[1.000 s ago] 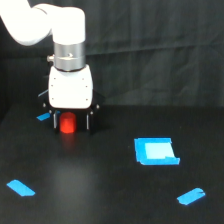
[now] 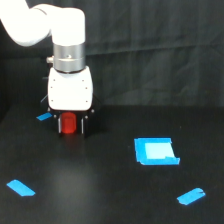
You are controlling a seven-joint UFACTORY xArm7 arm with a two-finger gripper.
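Observation:
My gripper (image 2: 69, 127) points straight down at the left of the dark table, low over a small red object (image 2: 68, 123). Its dark fingers stand at the object's left and right sides. Against the black background their inner edges are hard to make out, so I cannot tell whether they touch it. The object's lower end appears to be at table height.
A blue-edged square with a pale middle (image 2: 157, 151) lies to the right on the table. Blue tape strips mark the front left (image 2: 20, 188) and front right (image 2: 191, 196). Between them the table is bare; a black curtain (image 2: 160, 50) hangs behind.
The fingers have drawn closer together around the red object, and the hand sits slightly lower. The red object has barely moved, if at all.

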